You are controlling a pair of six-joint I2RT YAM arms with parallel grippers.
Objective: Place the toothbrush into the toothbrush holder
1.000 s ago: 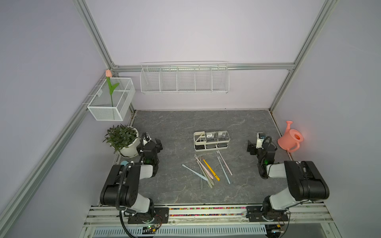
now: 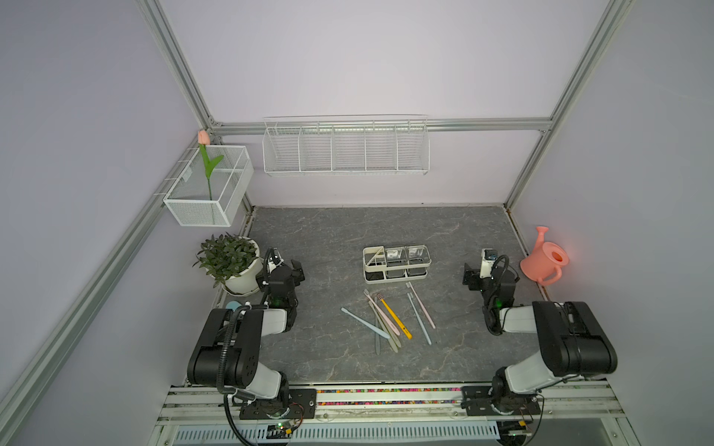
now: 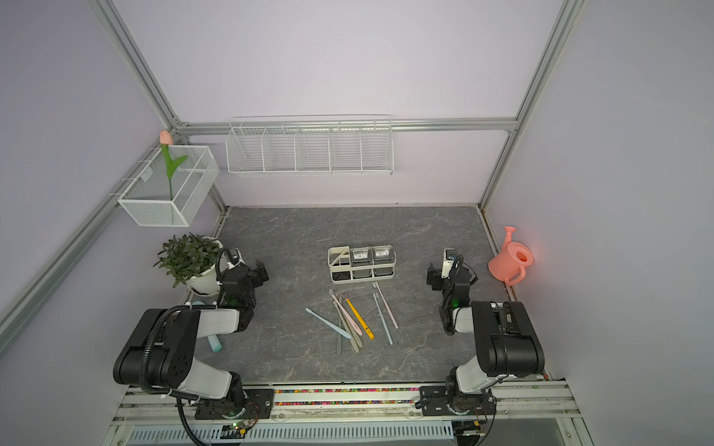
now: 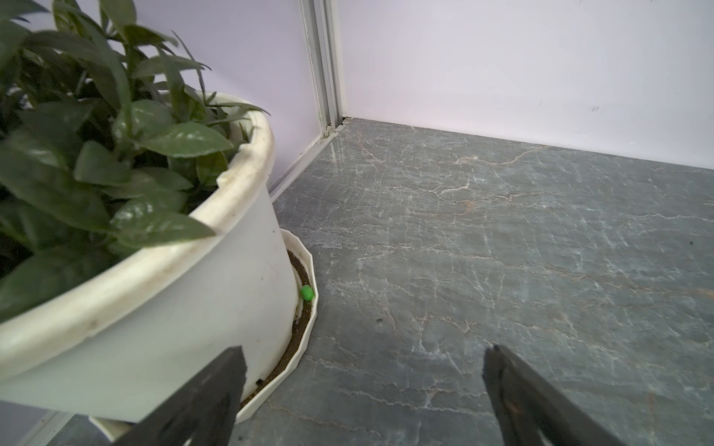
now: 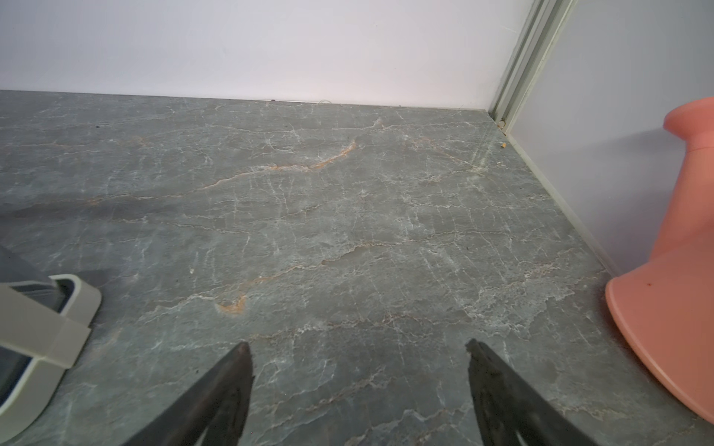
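Observation:
A cream toothbrush holder [image 2: 396,279] with several compartments stands mid-table. In front of it several toothbrushes lie loose: an orange one [image 2: 396,318], a light blue one [image 2: 364,323] and pink, grey and olive ones partly overlapping beside it. Somewhat apart to the right lie another blue toothbrush [image 2: 419,319] and a pink one [image 2: 422,306], whose upper end is close to the holder's front. My left gripper is open over bare table beside the plant pot. To the holder's right, my right gripper is also open and empty.
A white plant pot [image 4: 186,319] crowds the left gripper. The coral watering can [image 5: 669,319] stands on the right. White wire baskets [image 2: 346,148] hang at the back and left. Table behind the holder is clear.

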